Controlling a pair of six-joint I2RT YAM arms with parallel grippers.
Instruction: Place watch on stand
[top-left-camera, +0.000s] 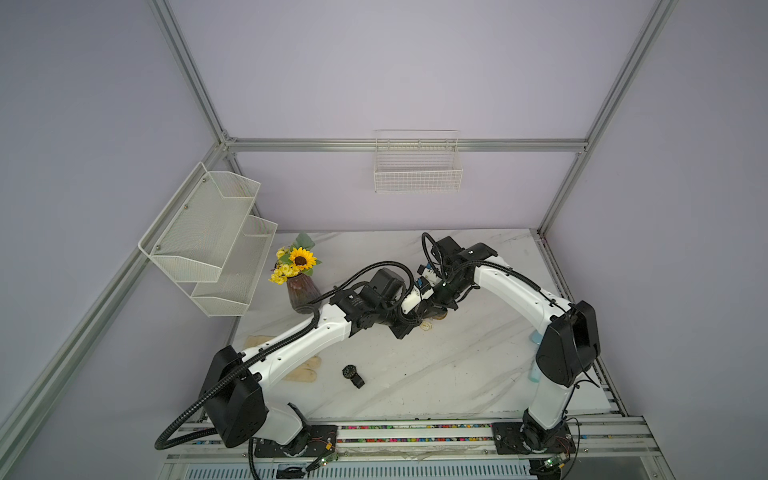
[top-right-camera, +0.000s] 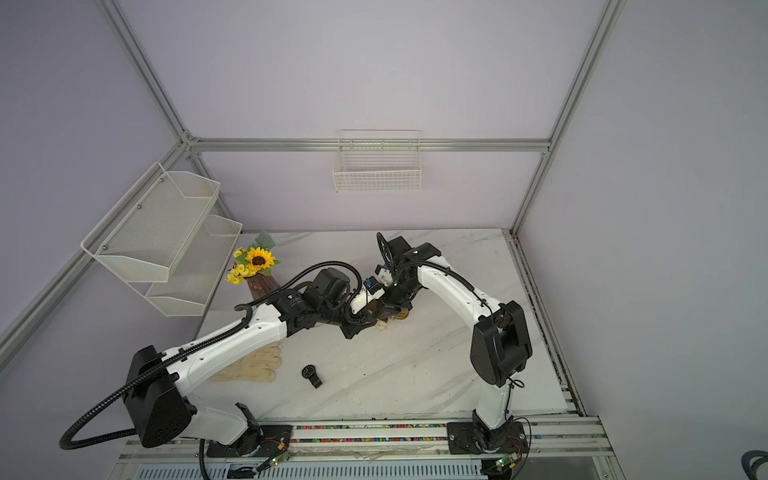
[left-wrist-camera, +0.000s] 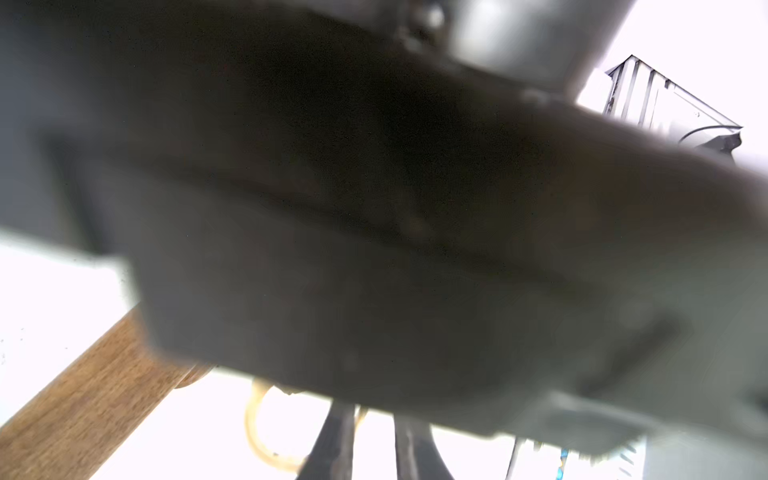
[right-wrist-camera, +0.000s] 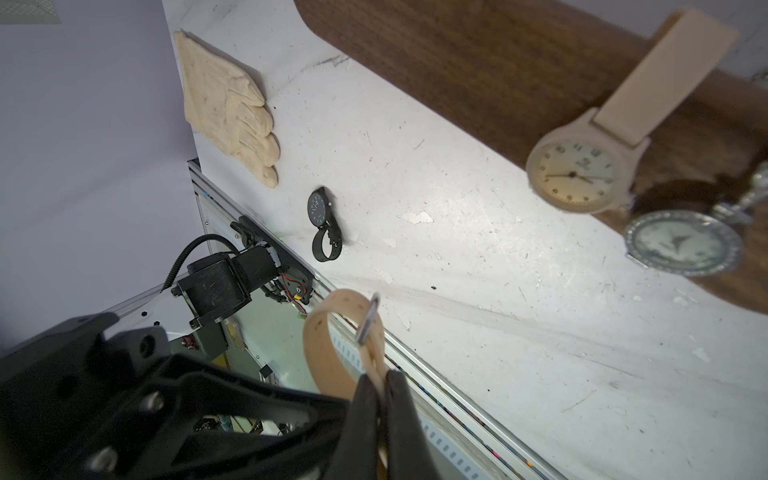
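A beige watch (right-wrist-camera: 577, 172) rests against the dark wooden bar of the stand (right-wrist-camera: 464, 88) in the right wrist view, its strap running up over the bar. At the bottom of that view my right gripper is shut on a beige strap (right-wrist-camera: 326, 344) with a metal buckle; whether it belongs to the same watch I cannot tell. My left gripper stands open, its dark fingers apart with nothing visible between. Behind them shows a beige loop (left-wrist-camera: 254, 424). A large dark blurred part fills most of the left wrist view. Both grippers meet closely above the stand.
A silver-rimmed watch (right-wrist-camera: 684, 242) hangs at the bar beside the beige one. On the table lie a black watch (top-left-camera: 353, 376) and a beige glove (top-right-camera: 254, 365). A flower vase (top-left-camera: 301, 291) stands at the back left. The front middle of the table is clear.
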